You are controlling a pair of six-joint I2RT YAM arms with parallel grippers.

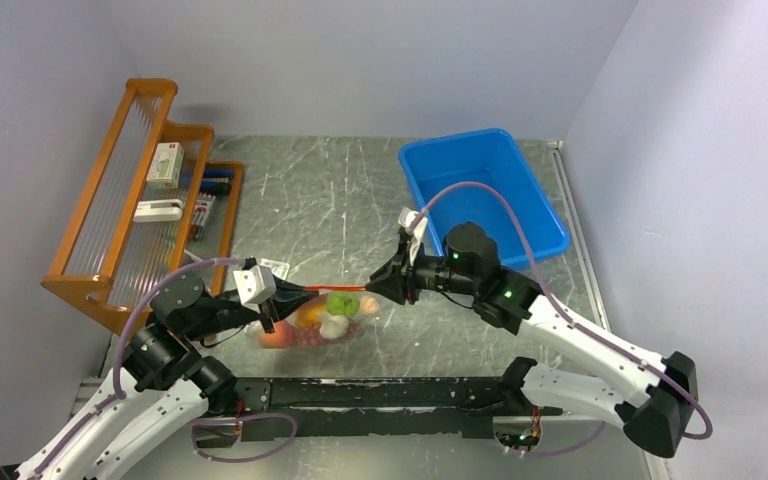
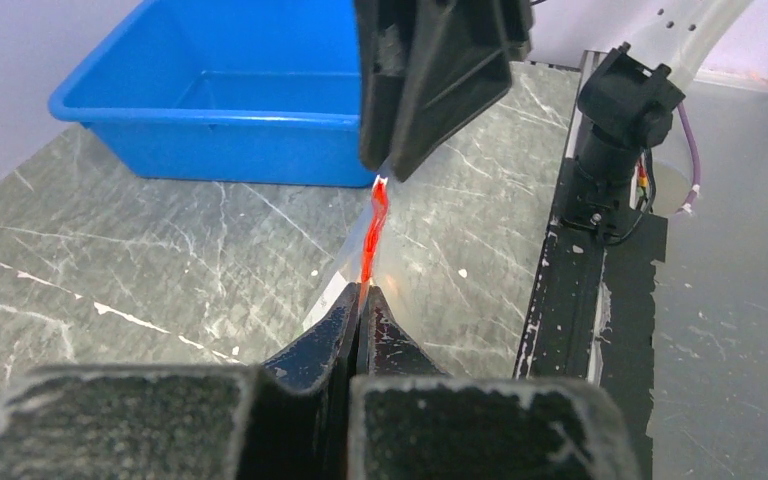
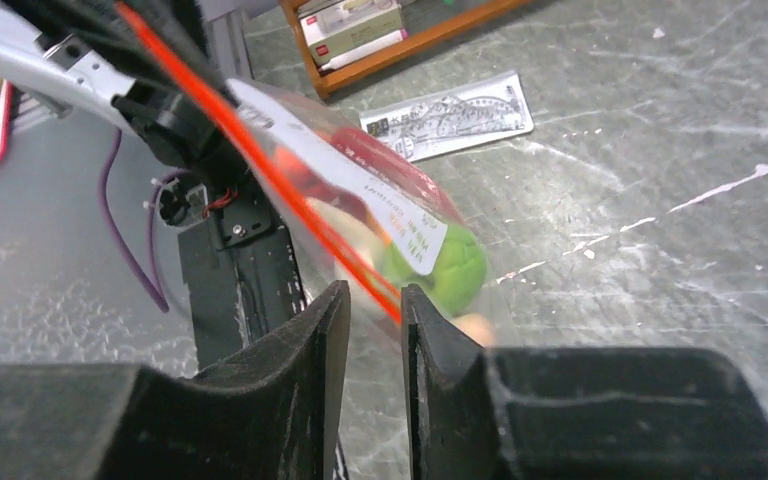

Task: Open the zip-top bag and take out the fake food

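Observation:
A clear zip top bag (image 3: 360,190) hangs between my grippers, its red zip strip (image 1: 335,288) running nearly level from left to right. Through the plastic show a green pepper (image 1: 342,304), a white garlic bulb (image 1: 333,327) and a reddish round piece (image 1: 276,336). My left gripper is shut on the strip's left end. At the other end is my right gripper, whose fingers stand apart with a visible gap. The strip's end lies close by the right-hand finger (image 3: 417,325); whether they touch, I cannot tell.
An empty blue bin (image 1: 420,155) stands at the back right. On the left is a wooden shelf (image 1: 150,170) holding boxes and pens. A clear pouch of rulers and a protractor lies on the table near the shelf. The back middle of the grey table (image 1: 310,190) is bare.

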